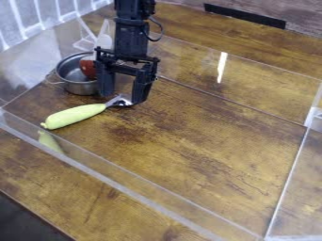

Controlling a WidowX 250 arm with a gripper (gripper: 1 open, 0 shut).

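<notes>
My gripper (124, 87) hangs over the left part of the wooden table, open, with its fingers low beside a metal pot (73, 81) that holds a red object (88, 66). Below the gripper lies a spoon-like utensil (120, 102) with a metal end. A long pale green object (71, 118) lies to its lower left, reaching toward that metal end; whether they are one piece is hard to tell.
Clear walls surround the work area (214, 151), along the left, front, back and right. The middle and right of the table inside them are bare.
</notes>
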